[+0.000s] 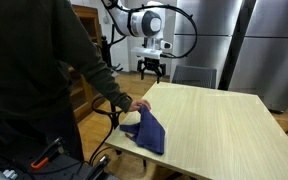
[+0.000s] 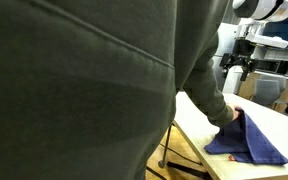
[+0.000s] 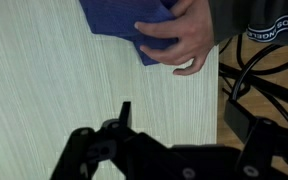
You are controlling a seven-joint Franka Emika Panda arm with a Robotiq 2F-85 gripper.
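Observation:
A dark blue cloth (image 1: 148,133) lies partly bunched on the near left end of the table, with a person's hand (image 1: 138,105) on it. In the second exterior view the same cloth (image 2: 252,145) has one part raised under the hand. The wrist view shows the cloth (image 3: 124,17) at the top edge, partly cut off, with the person's fingers spread over it. My gripper is open above the bare tabletop, its fingers wide apart and nothing between them. From the first exterior view, the gripper (image 1: 152,70) hangs at the table's far end, well away from the cloth.
The person's dark sleeve and body (image 2: 84,90) block much of both exterior views. Most of the pale table (image 1: 209,125) is bare. A grey chair (image 1: 194,78) stands behind it. Black cables (image 3: 252,72) hang beside the table edge.

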